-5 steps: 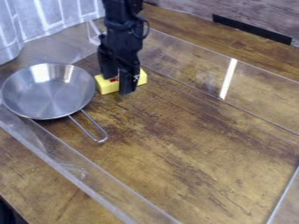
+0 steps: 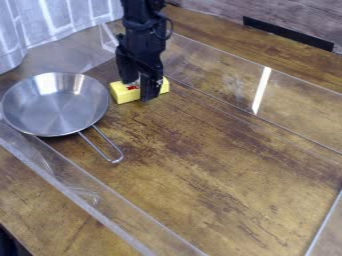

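Observation:
My black gripper (image 2: 140,82) is lowered at the upper middle of the camera view, over a yellow rectangular block (image 2: 124,93) with some red on it. Its open fingers are at the block, partly in front of it; whether they touch it I cannot tell. A steel pan (image 2: 54,104) lies to the left, its handle pointing toward the lower right.
Clear plastic walls border the wooden table (image 2: 214,175) on the left, back and right. A white curtain (image 2: 40,25) hangs at the back left. The middle and right of the table are clear.
My gripper has shifted slightly to the right and up in the view over the block. The pan has not visibly moved.

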